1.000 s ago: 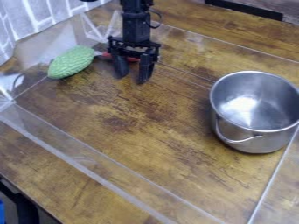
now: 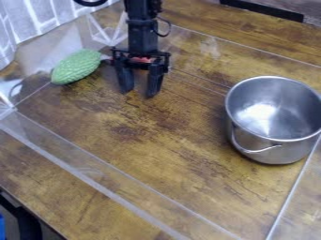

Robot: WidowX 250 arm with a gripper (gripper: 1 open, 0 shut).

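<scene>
My black gripper [image 2: 139,77] is low over the wooden table at the upper middle, fingers pointing down around a small red object [image 2: 141,60], which is mostly hidden behind it; I cannot tell whether it is held. A green textured corn-like object [image 2: 75,67] lies just left of the gripper. A steel pot [image 2: 273,120] with a wire handle stands at the right.
Clear plastic edging surrounds the work area on the wooden table [image 2: 150,150]. The middle and front are free. A light cloth or sheet [image 2: 28,23] is at the top left.
The gripper has shifted very slightly; less of the red object shows to its left. The pot and green object are unmoved.
</scene>
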